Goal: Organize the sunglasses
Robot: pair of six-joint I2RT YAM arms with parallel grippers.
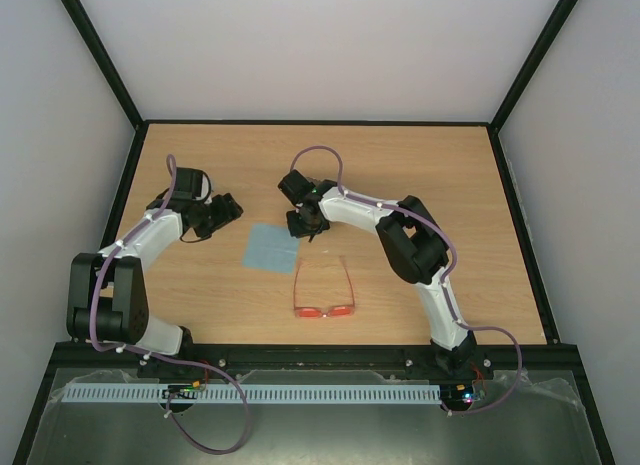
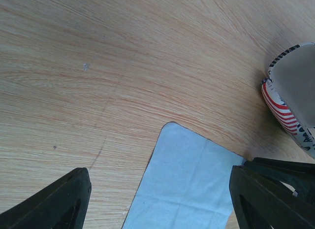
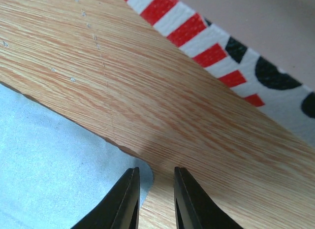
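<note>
Red-framed sunglasses lie with arms spread near the front middle of the table. A square light-blue cloth lies flat to their upper left. My right gripper is open, its two fingertips at the cloth's corner, one over the cloth and one over bare wood. My left gripper hangs open left of the cloth; in the left wrist view its fingers frame the cloth below.
A printed case with red stripes and grey lining lies behind the cloth, partly hidden under the right arm in the top view. The wooden table is clear at back and right.
</note>
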